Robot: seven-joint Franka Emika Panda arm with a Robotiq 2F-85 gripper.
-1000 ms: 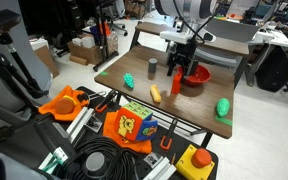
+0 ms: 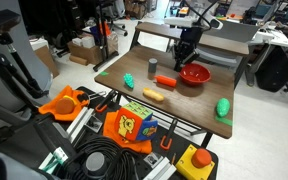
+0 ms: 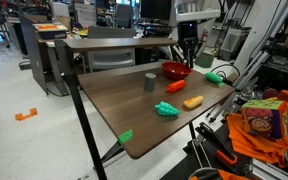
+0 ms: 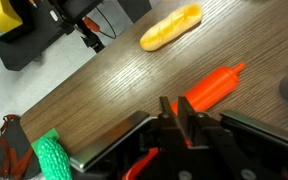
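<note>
A red, elongated toy vegetable (image 2: 166, 80) lies flat on the wooden table, left of a red bowl (image 2: 195, 73). In the wrist view the red vegetable (image 4: 212, 88) stretches diagonally beneath my gripper, partly covered by the fingers. The gripper is a little open, a narrow gap between its fingertips, and nothing shows held there. From behind the table, the arm (image 2: 189, 38) reaches down beside the bowl. In the second exterior view the red vegetable (image 3: 177, 87) rests in front of the bowl (image 3: 174, 70).
A yellow piece (image 2: 153, 95), a teal piece (image 2: 129, 80), a grey cylinder (image 2: 152, 70) and a green piece (image 2: 222, 107) surround it on the table. Off the front edge stands a yellow box with an orange button on top. The table's front left has the teal piece on it.
The red vegetable stood upright under the gripper earlier; now it lies flat on the table, slightly left. The gripper has come away from it.
</note>
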